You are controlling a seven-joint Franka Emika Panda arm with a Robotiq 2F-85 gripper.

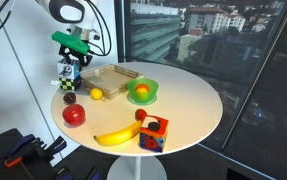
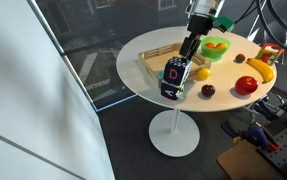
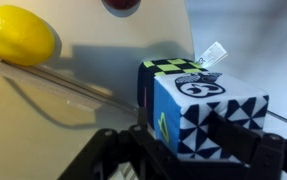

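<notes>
A box with a black-and-white triangle pattern and a cartoon face [image 3: 205,88] is just right of the middle of the wrist view. In exterior view 1 this box [image 1: 67,80] is at the left edge of the round table, and in exterior view 2 its dark lettered side [image 2: 173,78] looks tilted. My gripper is at the box's near end, its dark fingers [image 3: 133,150] on either side. From outside, the gripper [image 1: 69,60] is seen just above the box's top. Whether the fingers press on the box is unclear.
Beside the box is a shallow wooden tray [image 1: 108,72]. A yellow fruit [image 1: 96,94], a dark round fruit [image 1: 70,98] and a red apple [image 1: 74,116] lie near. Farther off are a green bowl [image 1: 154,90], banana [image 1: 118,135] and colourful cube [image 1: 152,133]. The table's right side is clear.
</notes>
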